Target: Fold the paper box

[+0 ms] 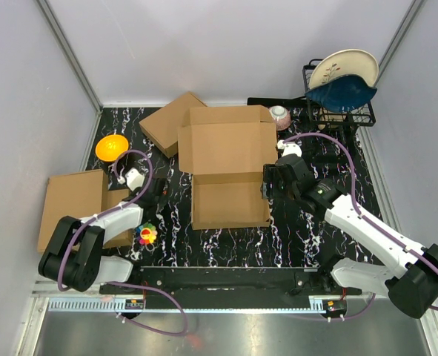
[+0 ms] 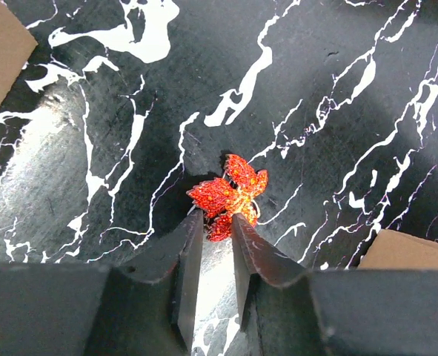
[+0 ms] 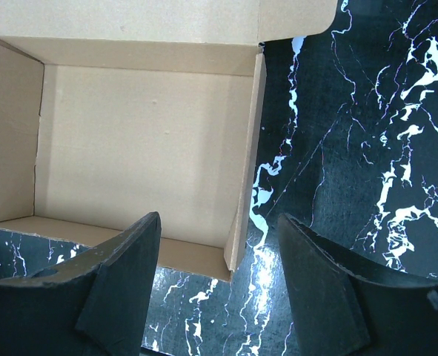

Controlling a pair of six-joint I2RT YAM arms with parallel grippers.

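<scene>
The brown cardboard box [image 1: 230, 202] lies in the middle of the counter, its tray open and its large lid [image 1: 228, 148] folded back towards the wall. At the tray's right edge, my right gripper is open; in its wrist view, the box's right side wall [image 3: 246, 170] shows between the fingers, with space on both sides. Left of the box, my left gripper is part open, a narrow gap between its fingertips. A glittery red leaf-shaped ornament [image 2: 239, 194] appears right at those tips; whether they touch it, I cannot tell.
Another carton [image 1: 170, 123] leans behind, and an open one [image 1: 72, 208] stands at left. Around lie a yellow bowl [image 1: 112, 147], a colourful flower toy [image 1: 147, 233] and a pink-white bowl [image 1: 280, 117]. A dish rack [image 1: 359, 116] holds plates at back right.
</scene>
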